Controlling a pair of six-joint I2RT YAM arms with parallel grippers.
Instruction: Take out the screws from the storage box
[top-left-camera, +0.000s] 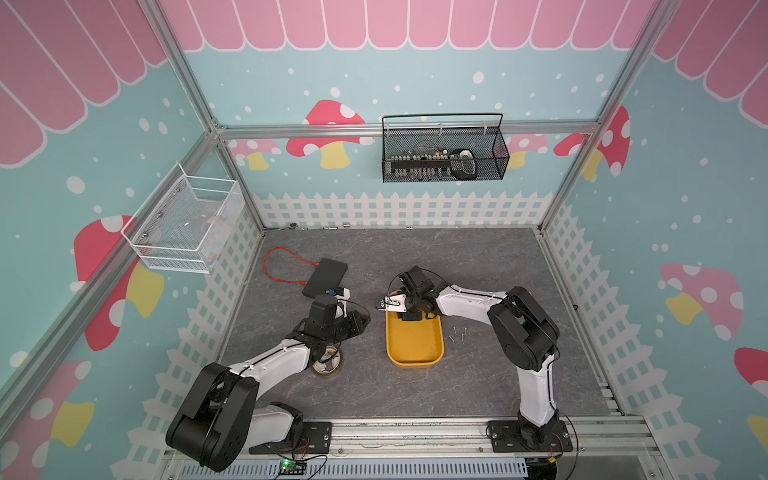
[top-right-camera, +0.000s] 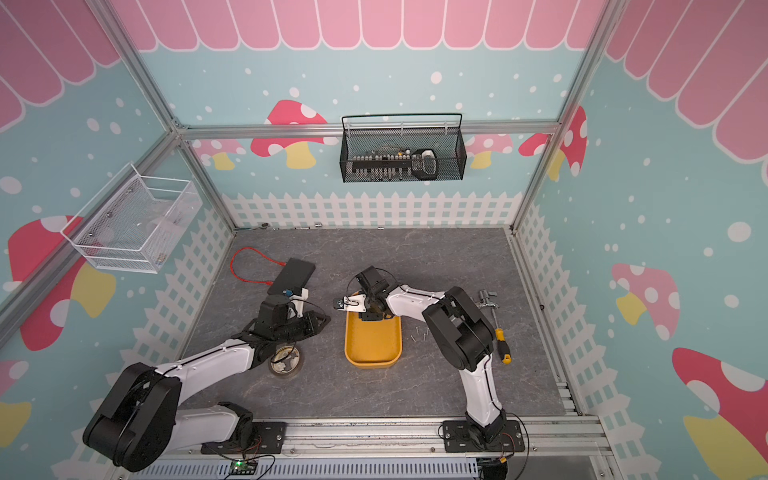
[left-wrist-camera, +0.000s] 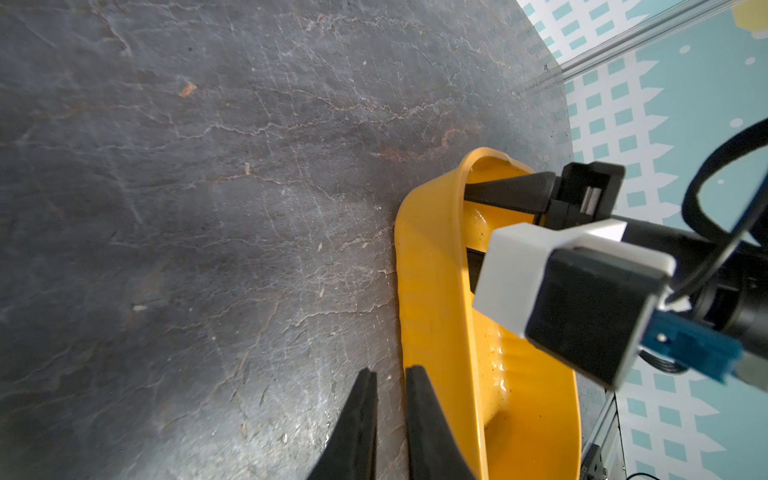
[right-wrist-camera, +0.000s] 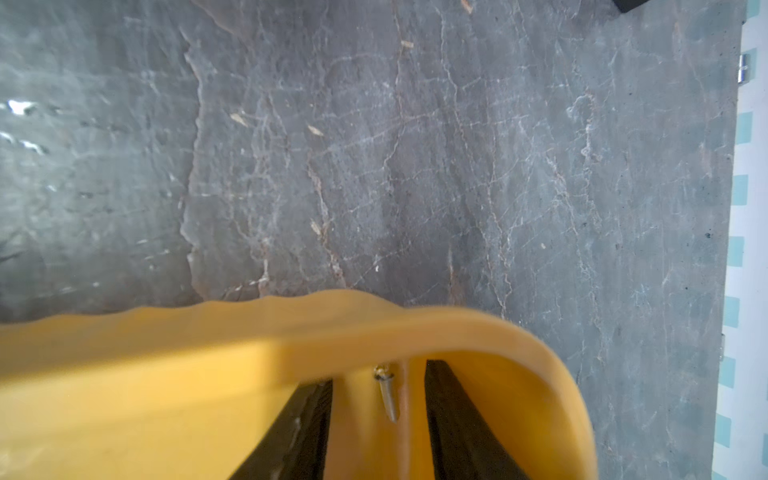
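The orange storage box (top-left-camera: 414, 344) stands in the middle of the table. One small screw (right-wrist-camera: 387, 393) is inside it near an end wall, in the right wrist view. My right gripper reaches down into the back of the box, open. The screw appears in the gap between its fingers, with space on both sides. Several screws (top-right-camera: 420, 333) lie on the table right of the box. My left gripper is left of the box, with a narrow gap between its fingers and nothing held.
A round dish (top-left-camera: 326, 365) sits beside the left arm, and a black flat pad with a red cord (top-left-camera: 325, 277) lies behind it. A yellow-handled tool (top-right-camera: 502, 347) rests at the right. The back right of the table is clear.
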